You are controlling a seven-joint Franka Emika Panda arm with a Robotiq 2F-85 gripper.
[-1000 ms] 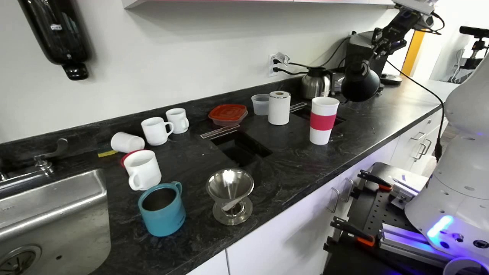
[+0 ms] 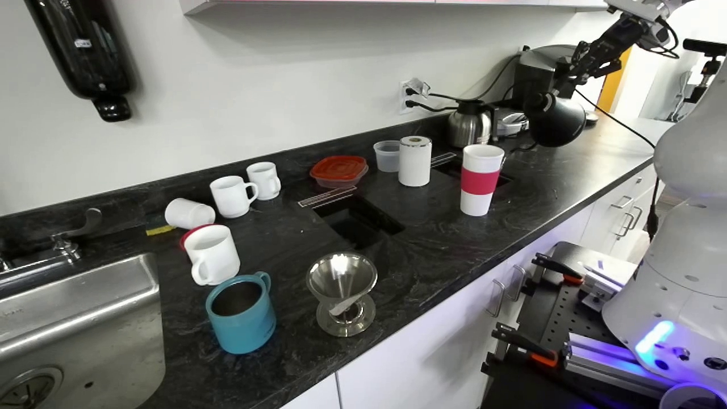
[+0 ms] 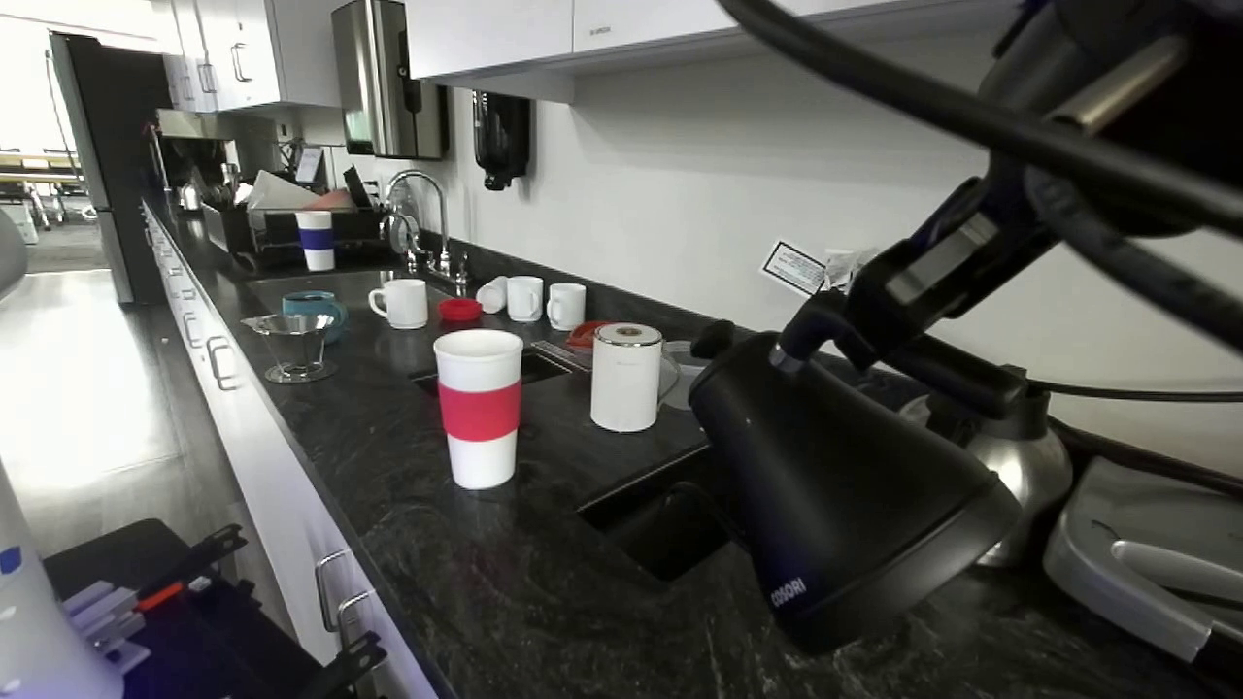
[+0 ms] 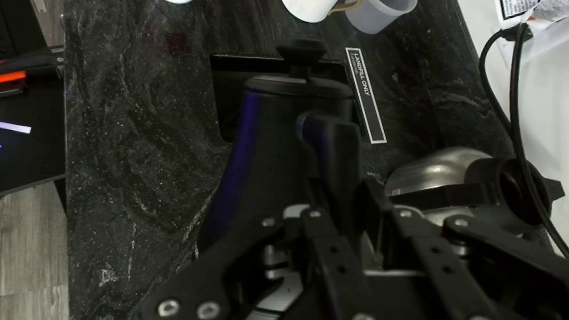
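Observation:
A black gooseneck kettle point(image 3: 856, 495) hangs tilted above the dark counter, its lid toward the upper left and its base toward the lower right in exterior view 2. In the wrist view, the fingers of my gripper are shut on the kettle's handle point(image 4: 341, 149). Exterior view 1 has the kettle point(image 2: 556, 122) at the far right end of the scene, clear of the counter below. A white cup with a red band point(image 3: 480, 408) stands upright to the left of the kettle in exterior view 2.
Near the kettle are a steel carafe point(image 2: 470, 126) by the wall and a white canister point(image 2: 414, 161). Farther off stand a metal dripper point(image 2: 342, 293), a teal mug point(image 2: 242, 314) and several white mugs. Counter openings point(image 2: 359, 219) lie between. A loose cable point(image 4: 513, 112) runs along the wall.
In exterior view 1 the kettle and my gripper have moved to the right, away from the red-banded cup. The items standing on the counter have stayed put.

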